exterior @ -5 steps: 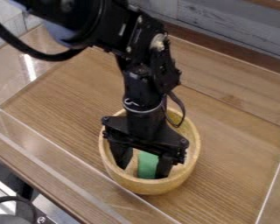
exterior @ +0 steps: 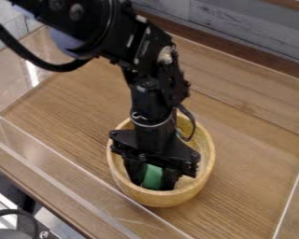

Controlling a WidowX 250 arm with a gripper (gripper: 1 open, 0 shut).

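A black robot arm reaches down from the top left into a light yellow bowl (exterior: 181, 192) near the centre of the camera view. Its gripper (exterior: 152, 170) is low inside the bowl, around a green object (exterior: 152, 181) that is partly hidden by the dark fingers. The gripper appears shut on the green object, though the fingertips are hard to make out.
The wooden surface (exterior: 246, 149) is clear to the right and at the upper left of the bowl. A pale wall (exterior: 239, 33) runs along the back. A cable lies at the bottom left corner, beyond the table's edge.
The gripper has moved slightly lower into the bowl and its fingers have drawn in over the green object, covering more of it.
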